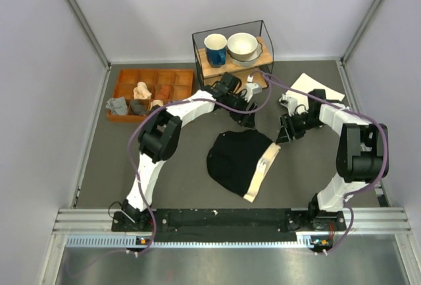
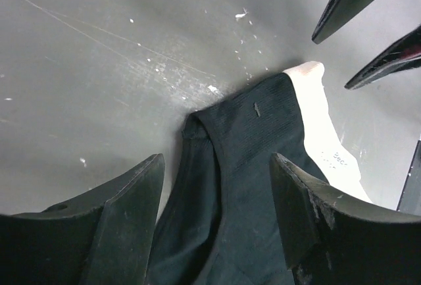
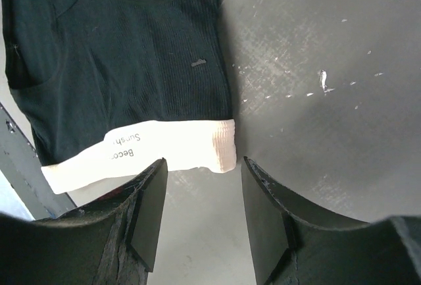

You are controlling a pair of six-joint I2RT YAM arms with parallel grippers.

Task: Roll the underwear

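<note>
Black underwear (image 1: 237,160) with a cream waistband (image 1: 262,172) lies flat on the grey table, the band facing right. My left gripper (image 1: 248,124) is at its upper edge, fingers parted; in the left wrist view the fabric's top corner shows between and beyond those fingers. Close to the upper end of the waistband (image 3: 171,143) stands my right gripper (image 1: 281,141), open. In the right wrist view the band's corner lies just ahead of the gap, with both fingers (image 3: 151,196) apart and nothing gripped.
A divided orange box (image 1: 158,77) with several rolled cloths is at the back left. Behind the underwear stands a wire rack (image 1: 231,68) with a blue mug and bowls. A white sheet (image 1: 316,87) lies at the back right. Bare table surrounds the underwear's left and front.
</note>
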